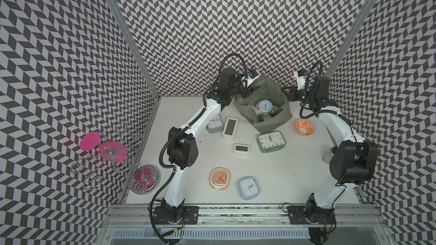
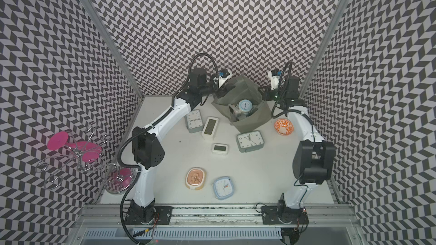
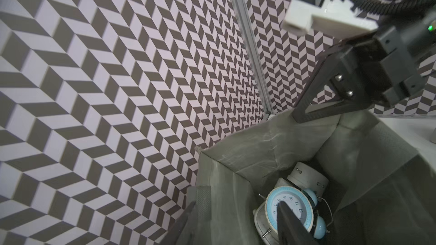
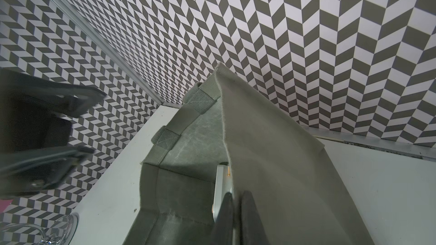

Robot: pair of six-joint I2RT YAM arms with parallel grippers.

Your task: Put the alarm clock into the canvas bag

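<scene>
A grey-green canvas bag (image 1: 281, 118) stands open at the back of the table. Inside it lies a light-blue twin-bell alarm clock (image 3: 297, 204), face up, with another pale object (image 3: 308, 177) beside it. At the bag's left rim, my left gripper has its fingers (image 3: 290, 222) clearly apart, one to each side of the bag's left wall (image 3: 215, 199). My right gripper is shut on the bag's right-hand rim, where the cloth runs between its fingertips.
A grey-green square clock (image 1: 271, 141), a small digital clock (image 1: 241, 149) and a long white one (image 1: 230, 128) stand in front of the bag. An orange patterned bowl (image 1: 304, 127) sits to its right. Nearer are a peach clock (image 1: 219, 178) and a blue clock (image 1: 248, 187).
</scene>
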